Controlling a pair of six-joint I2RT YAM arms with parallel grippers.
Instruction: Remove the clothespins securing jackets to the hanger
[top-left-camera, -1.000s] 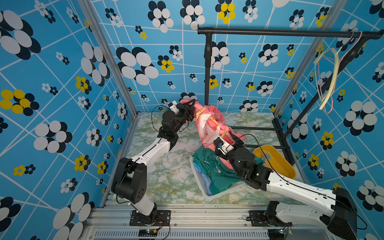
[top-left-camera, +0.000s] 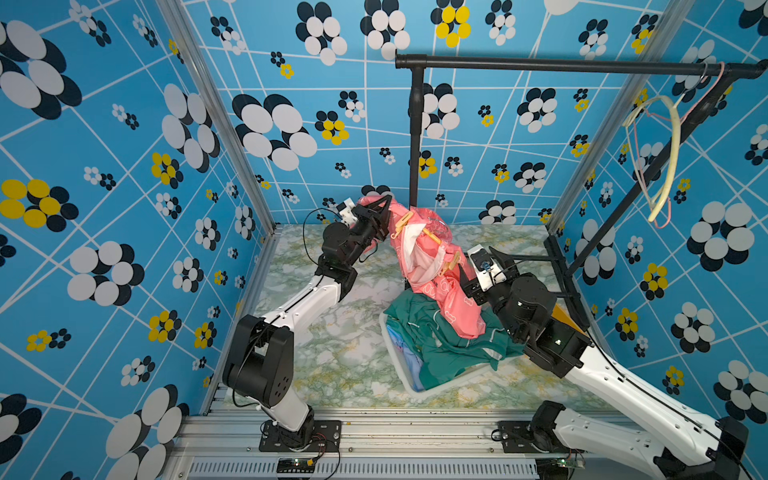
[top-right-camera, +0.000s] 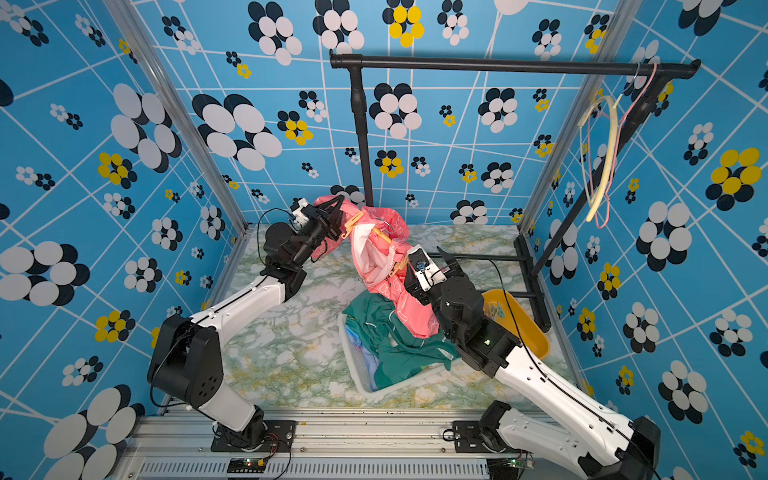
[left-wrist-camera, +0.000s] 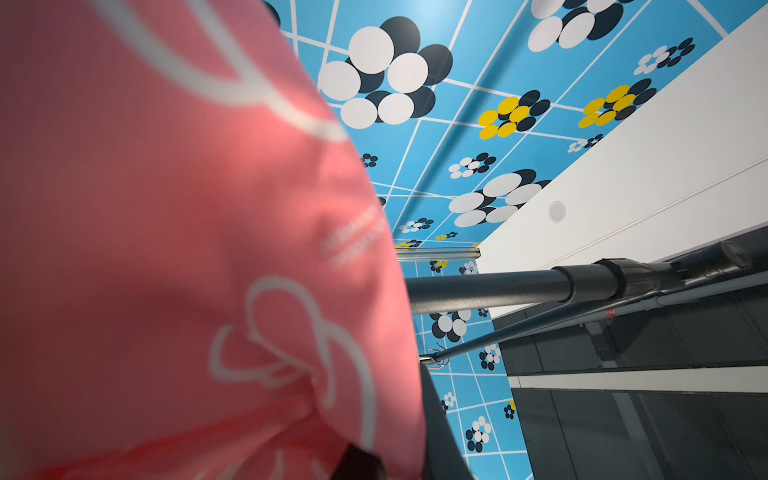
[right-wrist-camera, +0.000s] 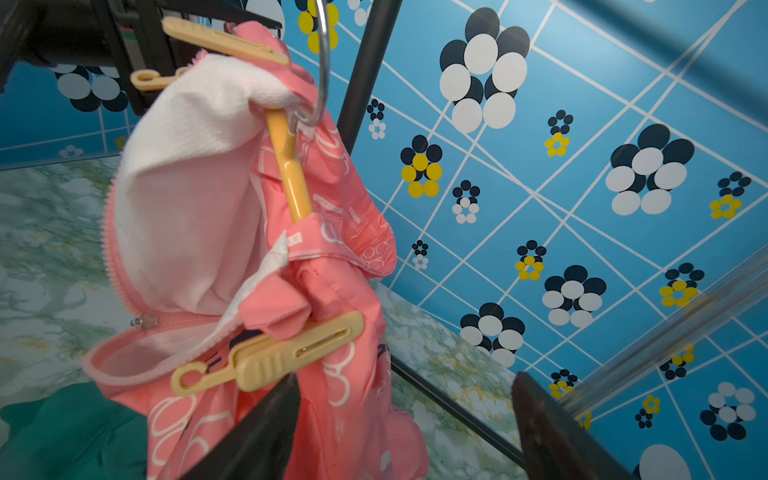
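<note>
The pink jacket (top-left-camera: 424, 256), with a white lining, hangs on a yellow hanger (right-wrist-camera: 289, 164) whose metal hook (right-wrist-camera: 323, 64) points up. Two yellow plastic clips show on it: an upper clip (right-wrist-camera: 224, 40) by the left gripper, and a lower clip (right-wrist-camera: 300, 350) clamped across the near side. My left gripper (top-left-camera: 385, 214) is shut on the jacket's far-left end; pink cloth fills most of the left wrist view. On the jacket's right side, my right gripper stands open. Its blurred fingers (right-wrist-camera: 276, 428) are wide apart, below and right of the lower clip.
Below the jacket, a white bin (top-left-camera: 400, 368) holds green cloth (top-left-camera: 448, 340) and blue cloth. A yellow basket (top-right-camera: 520, 324) sits at the right, partly behind my right arm. The black rack (top-left-camera: 560, 65) carries empty hangers (top-left-camera: 668, 160) at its right end. Marble table at left is clear.
My right gripper has shifted to the right and turned, its arm swinging so that it now covers most of the yellow basket. The left arm and the jacket's upper part have stayed put.
</note>
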